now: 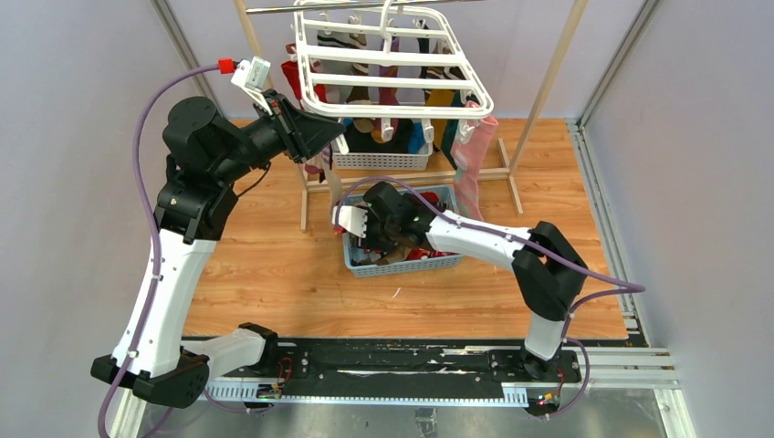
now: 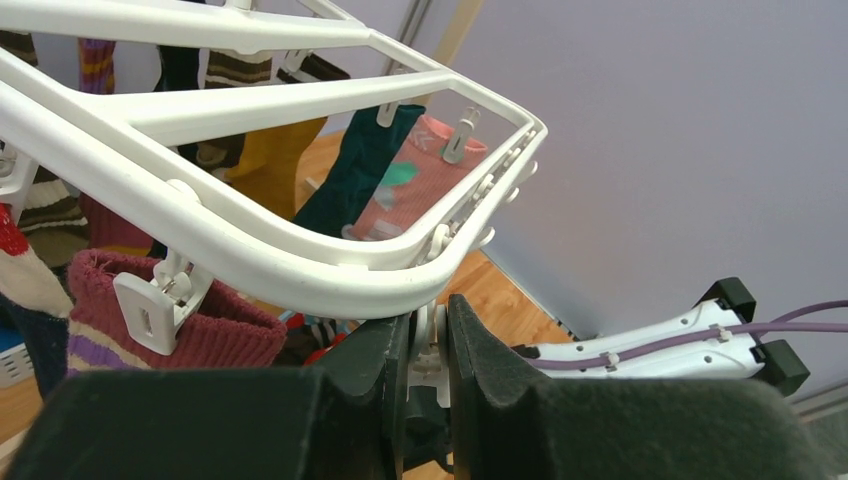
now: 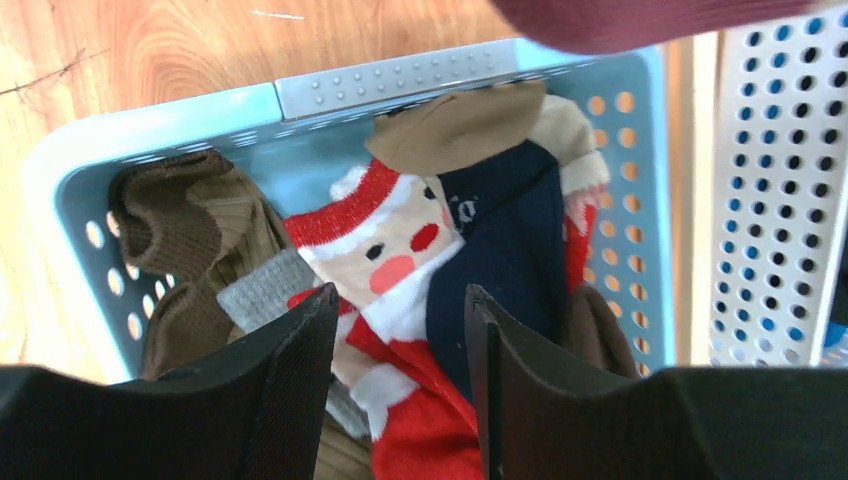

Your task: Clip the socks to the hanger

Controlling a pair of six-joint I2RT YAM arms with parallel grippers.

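The white hanger (image 1: 397, 83) hangs from a metal rod with several socks clipped to it. In the left wrist view, my left gripper is shut on a white clip (image 2: 428, 370) beneath the hanger's near corner; no sock shows in that clip. Below, my right gripper stands open, pointing down into the blue basket (image 3: 400, 84). Loose socks lie under its fingers: a Santa-face sock (image 3: 405, 245), a navy sock (image 3: 515, 250) and a brown ribbed sock (image 3: 175, 225). Nothing is seen held between the right fingertips.
A pink sock (image 1: 470, 164) hangs at the hanger's right and a dark red sock (image 2: 240, 335) hangs from another clip. A white basket (image 1: 383, 161) stands behind the blue one, past the wooden stand (image 1: 548, 78). The floor in front is clear.
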